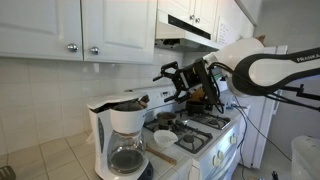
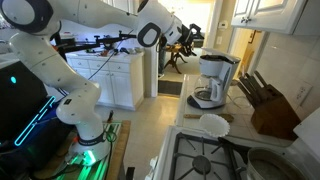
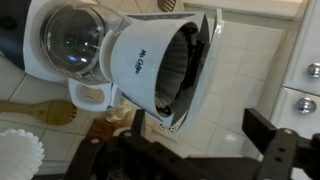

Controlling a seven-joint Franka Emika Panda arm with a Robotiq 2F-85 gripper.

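Note:
The white coffee maker [image 1: 127,120] stands on the tiled counter, its glass carafe [image 1: 126,154] in place below. Seen from above in the wrist view, its filter basket [image 3: 172,62] is open at the top and looks dark and ribbed inside. My gripper is open, its fingers spread wide with nothing between them. Exterior view 1 has the gripper [image 1: 168,83] above and to the right of the coffee maker, apart from it. A white fluted bowl or paper filter [image 3: 20,150] lies on the counter beside the machine.
A wooden spoon [image 3: 40,110] rests by the carafe. The gas stove [image 2: 205,155] holds a large pot [image 2: 272,165], and a knife block [image 2: 265,104] stands near the wall. White upper cabinets [image 1: 100,28] overhang the counter. Bare tiles [image 1: 50,160] lie left of the coffee maker.

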